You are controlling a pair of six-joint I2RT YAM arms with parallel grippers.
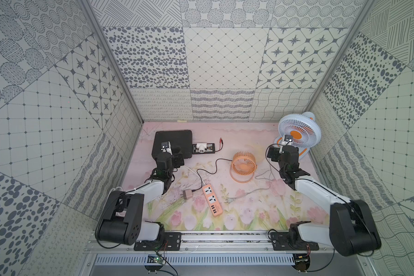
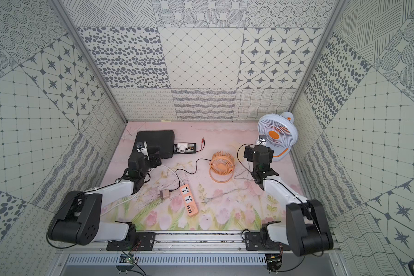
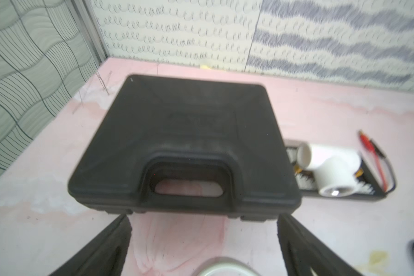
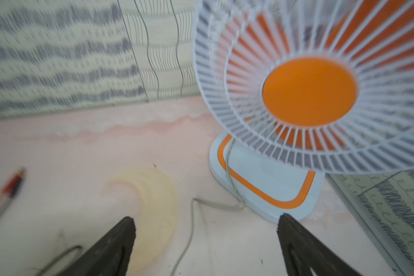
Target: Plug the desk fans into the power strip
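The orange power strip [image 1: 212, 200] lies face up at the front centre of the table, its sockets bare. Behind it and to the right stands a small orange fan [image 1: 243, 164]; a black cable [image 1: 210, 171] runs from it to a brownish adapter [image 1: 187, 194] left of the strip. At the back right is a larger white fan [image 1: 299, 131] with a thin pale cable. A pale plug [image 1: 231, 200] lies right of the strip. My left gripper is open and empty, facing the black case. My right gripper is also open and empty, facing the white fan.
A black case [image 3: 184, 133] lies at the back left. Beside it is a black tray [image 1: 209, 150] holding a white pipe piece [image 3: 333, 177], with red and black clip leads [image 1: 221, 141]. The back centre of the table is clear.
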